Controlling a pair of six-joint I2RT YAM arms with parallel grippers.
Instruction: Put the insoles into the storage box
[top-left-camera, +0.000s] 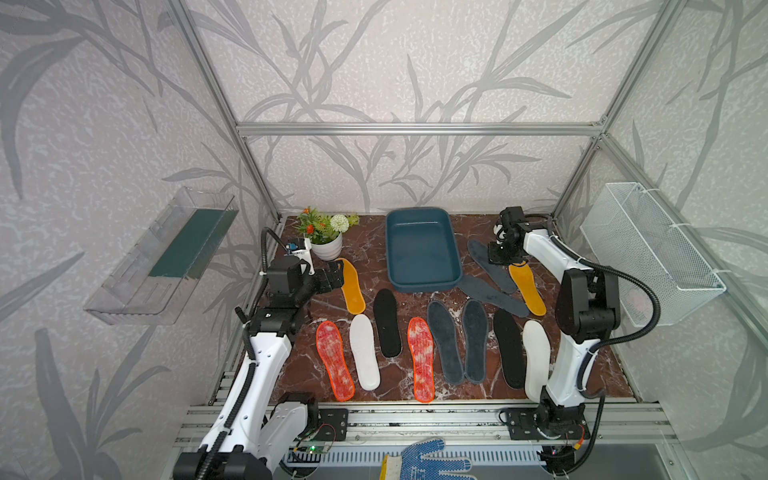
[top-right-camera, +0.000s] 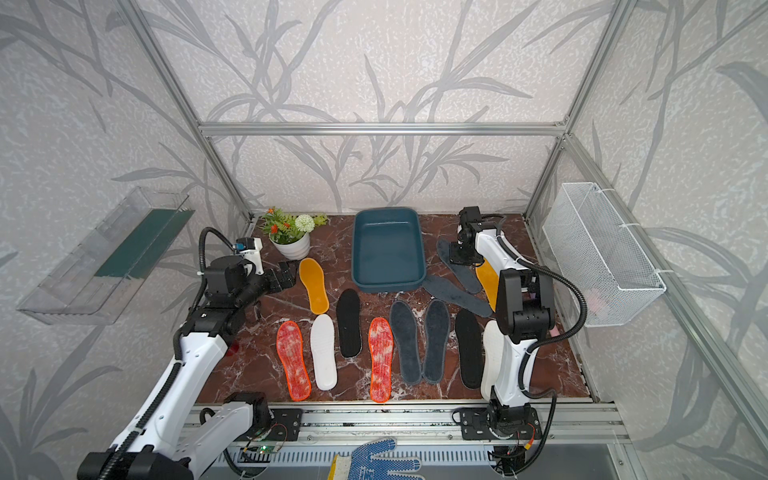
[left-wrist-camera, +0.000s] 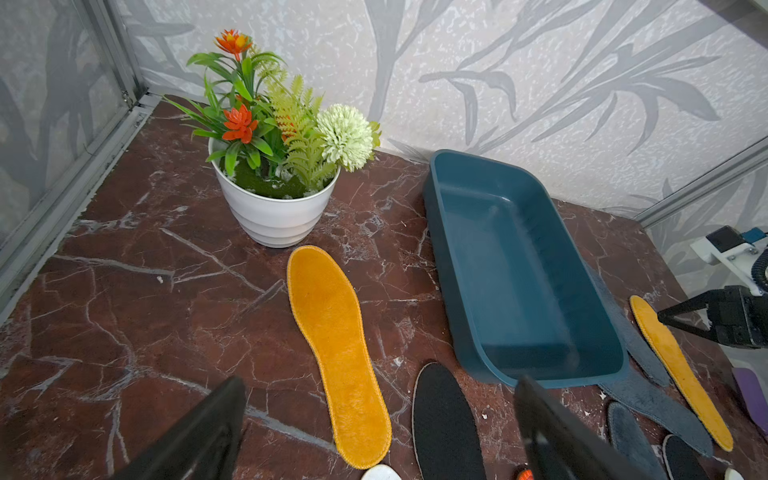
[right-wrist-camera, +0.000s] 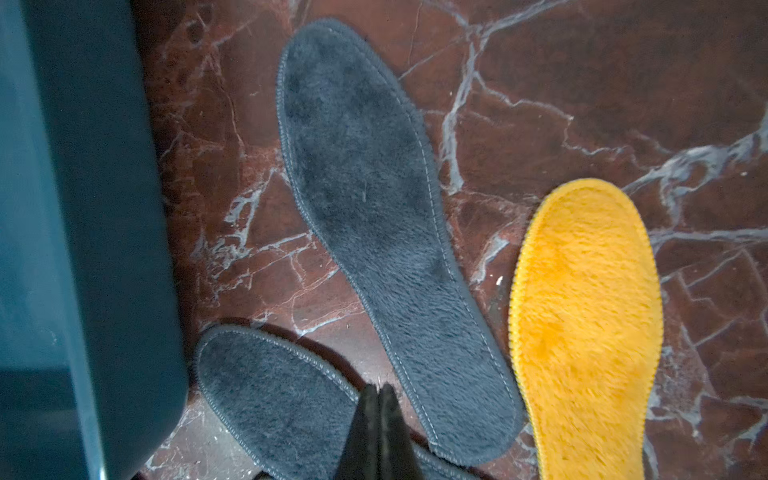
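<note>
The empty teal storage box (top-left-camera: 421, 246) stands at the back middle. To its right, two grey insoles (right-wrist-camera: 357, 168) lie with their ends close, beside a yellow insole (right-wrist-camera: 584, 280); my right gripper hangs over them, shut with nothing visible between its fingers. My left gripper stands open at the left, above the table near another yellow insole (left-wrist-camera: 336, 344). Along the front lie red insoles (top-left-camera: 333, 357), white insoles (top-left-camera: 365, 352), black insoles (top-left-camera: 387, 324) and two more grey insoles (top-left-camera: 474, 344).
A potted plant (left-wrist-camera: 272, 216) stands at the back left. A clear basket (top-left-camera: 140, 272) hangs on the left wall, a white wire basket (top-left-camera: 652, 256) on the right. A blue glove (top-left-camera: 424, 460) lies beyond the front edge.
</note>
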